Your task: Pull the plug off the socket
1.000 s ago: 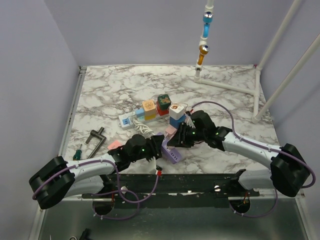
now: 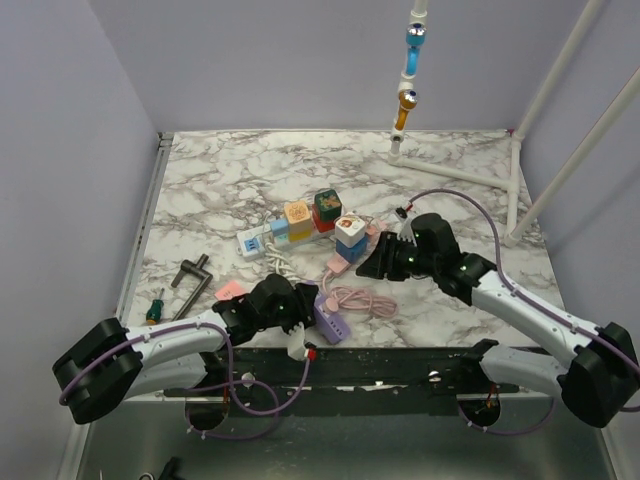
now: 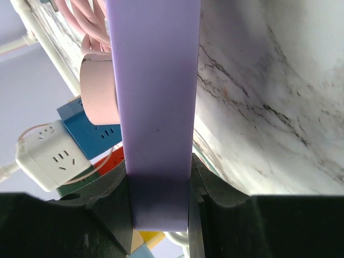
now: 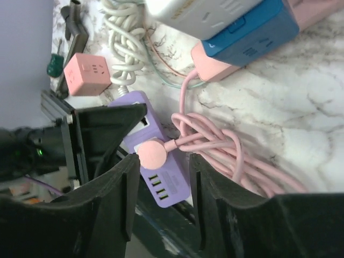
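A lavender power strip [image 3: 158, 107] fills the middle of the left wrist view, with my left gripper shut on it. In the right wrist view the strip [image 4: 168, 181] has a round pale pink plug [image 4: 152, 156] on its face, with a pink cord running from it into a coil [image 4: 226, 156]. In the top view my left gripper [image 2: 305, 305] is at the strip's left end. My right gripper is open, above and to the right of the strip, with nothing seen between its fingers.
Stacked cube sockets [image 2: 350, 236] and a white strip [image 2: 250, 243] stand behind. A wrench [image 2: 195, 285], screwdriver [image 2: 154, 311] and pink cube [image 4: 87, 74] lie left. White pipes [image 2: 450, 172] stand back right. Bare marble shows at the right and back.
My right gripper has moved up and to the right, away from the plug, uncovering the pink cord. The strip and my left gripper have shifted slightly left.
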